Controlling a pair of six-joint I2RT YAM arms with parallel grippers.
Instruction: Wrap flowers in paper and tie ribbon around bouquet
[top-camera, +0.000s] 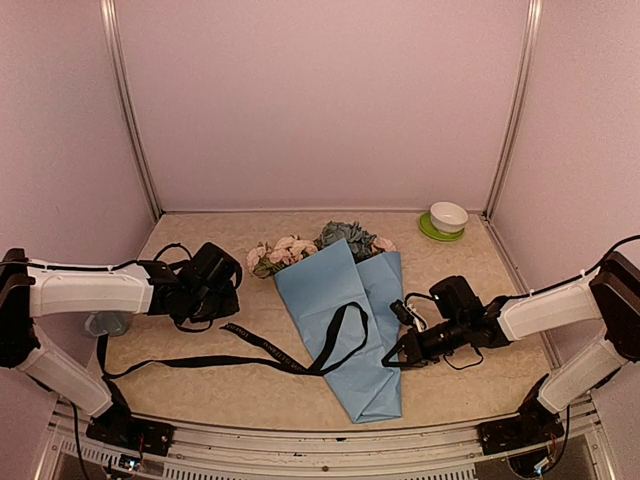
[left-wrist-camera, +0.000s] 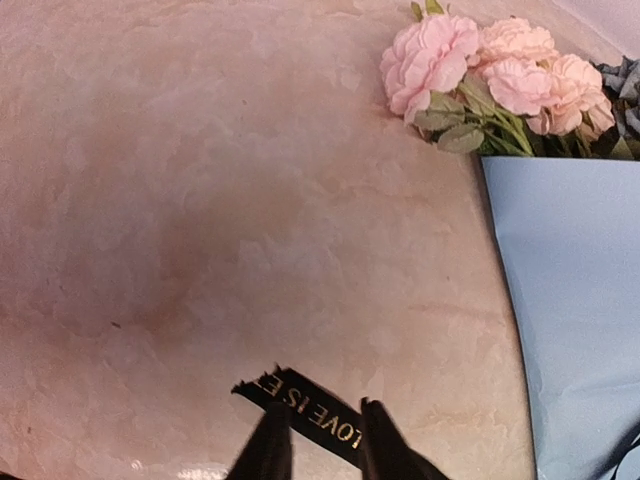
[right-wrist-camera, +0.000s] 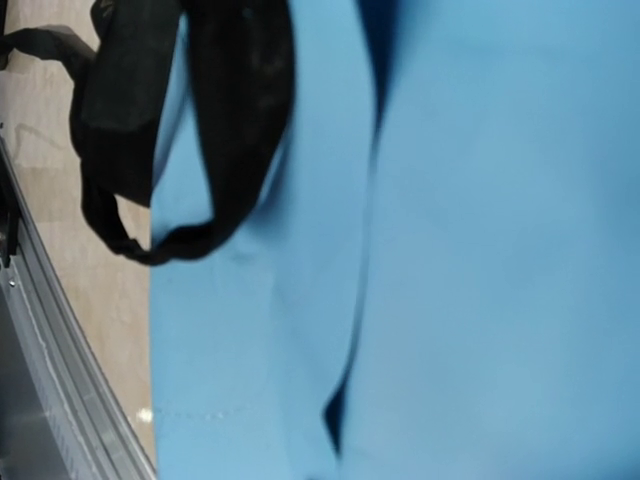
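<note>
A bouquet of pink flowers (top-camera: 290, 250) (left-wrist-camera: 430, 60) and grey-blue ones lies in folded blue paper (top-camera: 320, 290) (left-wrist-camera: 560, 300). A black printed ribbon (top-camera: 265, 348) (left-wrist-camera: 310, 415) runs across the table and loops over the paper. My left gripper (top-camera: 215, 305) is raised above the ribbon's end, open, its fingers apart with the ribbon seen between them, on the table below. My right gripper (top-camera: 390, 360) is low at the paper's right side, shut; in the right wrist view paper and ribbon (right-wrist-camera: 240, 120) fill the picture and its fingertips are not visible.
A white bowl (top-camera: 449, 214) on a green plate (top-camera: 432, 234) stands at the back right. A clear container (top-camera: 105, 322) is partly hidden by the left arm. The table's back left is bare, with walls around.
</note>
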